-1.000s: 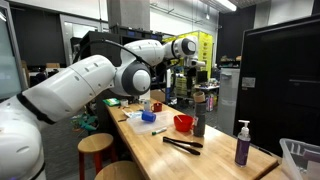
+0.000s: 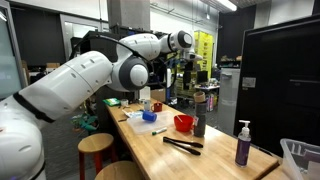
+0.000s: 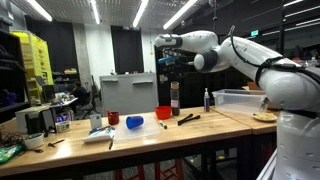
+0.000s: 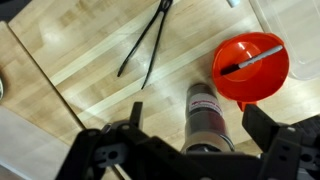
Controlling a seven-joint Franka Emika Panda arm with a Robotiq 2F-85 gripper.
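Note:
High over the table, my gripper stands open, with its fingers apart and nothing held. Below it in the wrist view is a dark cylindrical container (image 4: 206, 112), its lower part in that picture running between the fingers. Beside it lies a red bowl (image 4: 232, 85) with a slim grey-and-dark utensil (image 4: 252, 60) in it. Black tongs (image 4: 157, 40) rest on the wood, legs spread. From the side, the container (image 2: 200, 124) stands upright behind the tongs (image 2: 182, 146), close to the red bowl (image 2: 183, 122).
A blue cup (image 2: 148, 116) and a clear tray (image 4: 292, 35) are near the bowl. A purple pump bottle (image 2: 243, 145) stands near the table's edge, with a clear bin (image 2: 302, 155) beyond. Bare wood (image 2: 160, 160) lies at the front.
The arm's end has shifted slightly left and upward in exterior view 1. The objects on the table have kept their places.

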